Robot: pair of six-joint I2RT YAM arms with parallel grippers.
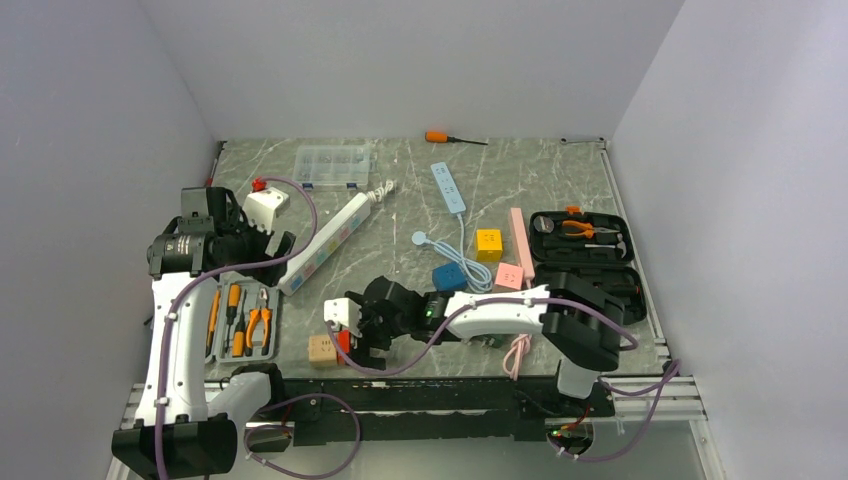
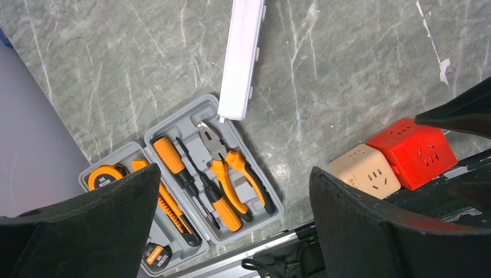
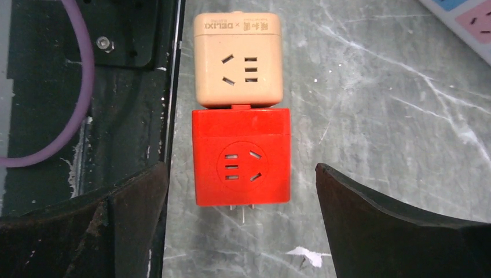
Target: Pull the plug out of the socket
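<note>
A red plug adapter with metal pins showing lies against a beige cube socket at the table's front left, also seen in the left wrist view as red [image 2: 412, 153] and beige [image 2: 363, 171] blocks. My right gripper is open just over the red adapter, its fingers either side with nothing gripped. My left gripper stands open above the table's left side, over the grey tool case and near the white power strip.
The tool case [image 1: 265, 344] lies at left, the white power strip [image 1: 328, 240] behind it. Yellow [image 1: 488, 243], blue [image 1: 449, 277] and pink [image 1: 508, 276] cubes sit right of centre, with a black toolbox [image 1: 585, 240] beyond.
</note>
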